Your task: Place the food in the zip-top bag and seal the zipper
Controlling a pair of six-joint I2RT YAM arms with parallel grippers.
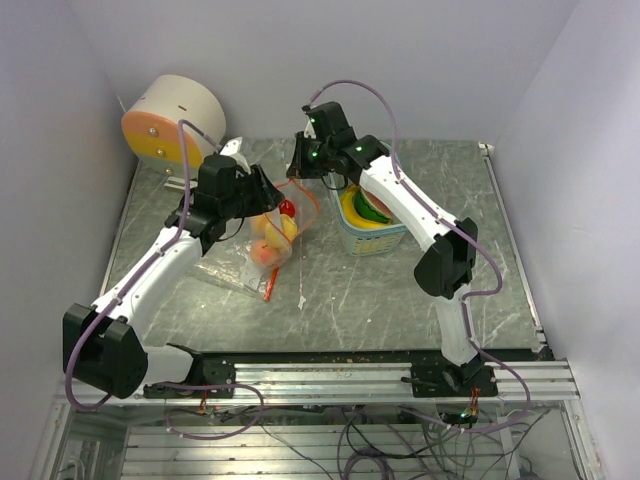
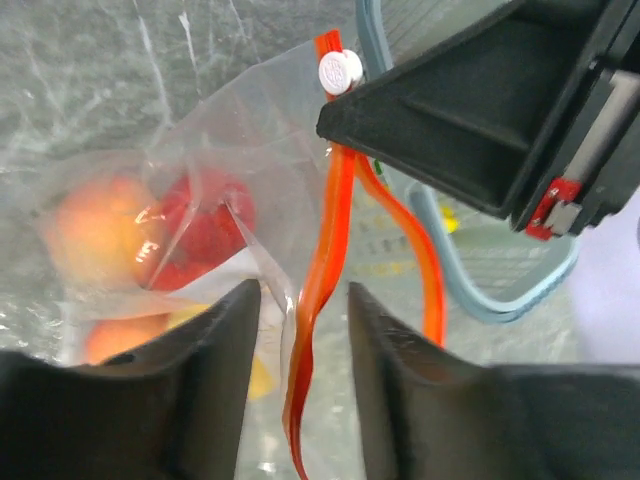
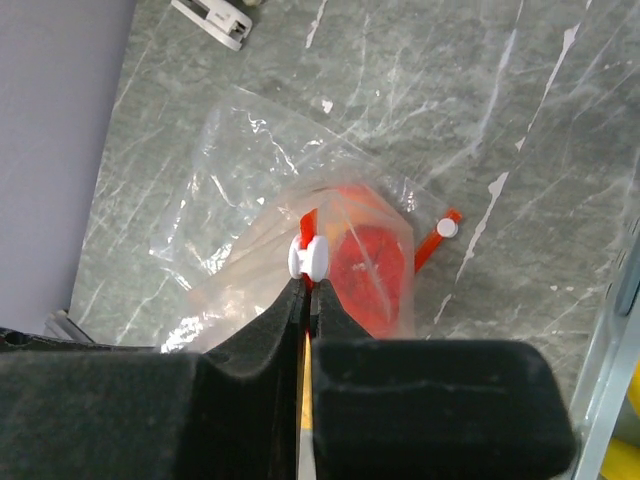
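Observation:
A clear zip top bag (image 1: pixel 240 262) with an orange zipper rim (image 2: pixel 325 250) lies with its mouth spread. Inside are a red food piece (image 1: pixel 287 207), a yellow one (image 1: pixel 288 228) and a peach-coloured one (image 1: pixel 264 252). My left gripper is part open, its blurred fingers standing on either side of the near stretch of rim. At the rim's far corner my right gripper is shut, with the orange strip at its tips. A white end piece (image 3: pixel 309 258) sits just beyond those fingertips.
A light blue basket (image 1: pixel 372 242) with yellow and green food stands right of the bag, close to the right gripper. Behind the left arm is a cream and orange rounded object (image 1: pixel 172 118). The table's front right is clear.

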